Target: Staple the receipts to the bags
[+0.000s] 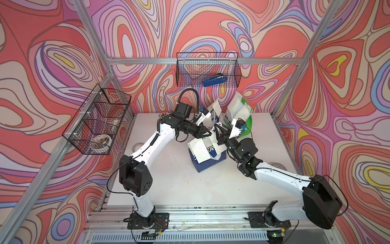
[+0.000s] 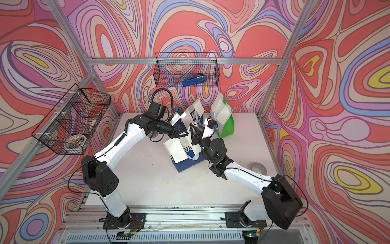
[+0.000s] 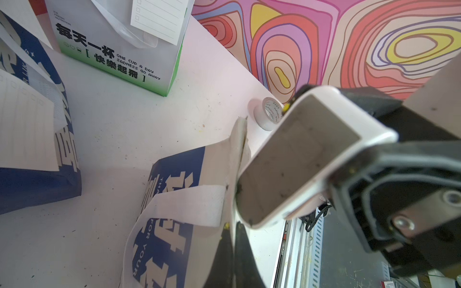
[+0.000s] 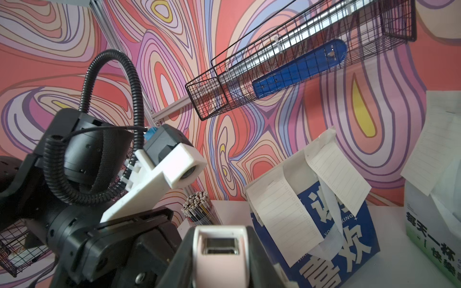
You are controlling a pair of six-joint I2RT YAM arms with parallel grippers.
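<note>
A blue and white paper bag [image 1: 211, 163] stands near the table's middle, with white receipts [image 1: 197, 150] over its front. In the left wrist view, my left gripper is shut on the thin top edge of this bag [image 3: 211, 165]. My right gripper is shut on a small white stapler [image 4: 221, 273]. The white stapler [image 3: 302, 153] shows up close beside the bag's upper edge; whether its mouth spans the paper is hidden. Behind stand a second blue bag [image 4: 355, 249] bearing two receipts [image 4: 288, 220] and a green-bottomed bag [image 3: 158, 76] with a receipt [image 3: 160, 19].
Wire baskets hang at the back [image 1: 207, 73] and left [image 1: 97, 122]; a blue object [image 1: 215, 80] lies in the back one. A tape roll [image 3: 269, 114] sits on the right of the table. The front of the table [image 1: 174, 183] is bare.
</note>
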